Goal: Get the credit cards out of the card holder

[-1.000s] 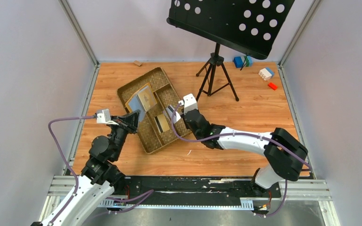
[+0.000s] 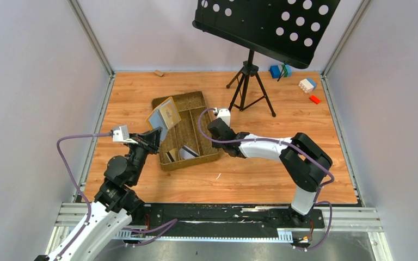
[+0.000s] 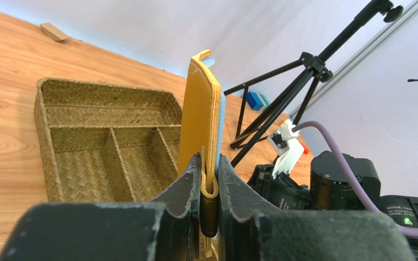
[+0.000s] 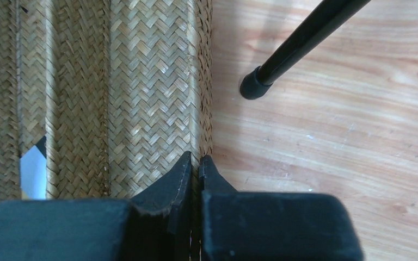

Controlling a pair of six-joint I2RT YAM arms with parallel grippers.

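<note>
Between the fingers of my left gripper stands the yellow card holder (image 3: 198, 117), upright and partly spread, its pale blue inside showing in the top view. It is held above the left part of a woven basket (image 2: 192, 161). Two cards lie at the basket's near end: a yellowish card (image 2: 171, 155) with a dark stripe and a pale blue-white card (image 2: 188, 153), in neighbouring compartments. My right gripper is shut on the basket's side wall, one finger on each side of the rim. Whether any card remains inside the holder cannot be seen.
A black music stand (image 2: 249, 68) stands behind the basket, one foot close to its right wall. Blue blocks (image 2: 275, 71), a white block (image 2: 306, 85) and a red block (image 2: 314, 99) lie at the back right. The front right of the table is clear.
The basket has turned clockwise and is now nearly square to the table, with my right gripper moving down. Both cards sit further left and nearer. The left arm has barely moved.
</note>
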